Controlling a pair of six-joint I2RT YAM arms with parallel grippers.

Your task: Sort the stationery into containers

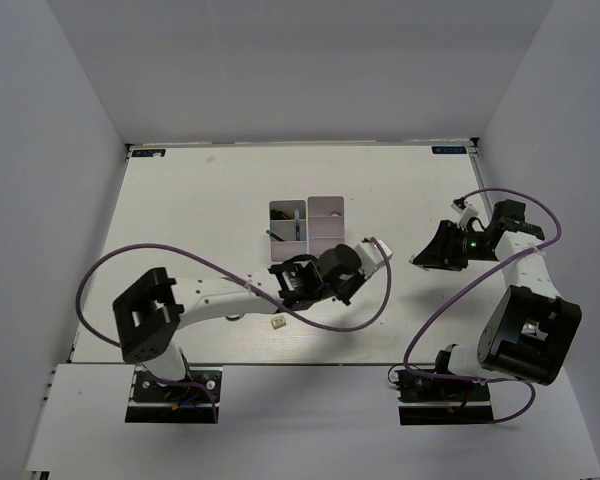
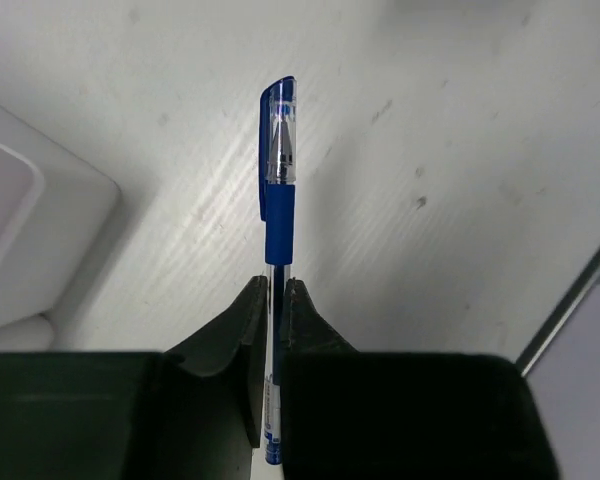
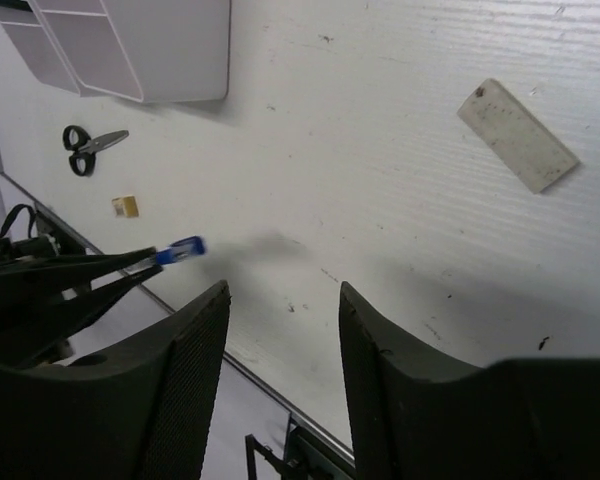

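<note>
My left gripper is shut on a blue pen (image 2: 278, 220), held upright in its own view, over the table beside the white organizer (image 2: 70, 240). In the top view the two-part organizer (image 1: 326, 230) holds pens and small items. My right gripper is part open, nothing between its fingertips, above the table near a pale flat rectangular piece (image 3: 517, 135). Black scissors (image 3: 83, 150) and a small tan item (image 1: 278, 321) lie on the table near the left arm.
The white table (image 1: 190, 200) is clear at the back and far left. Its front edge runs close below the left gripper, with the robot bases beyond it.
</note>
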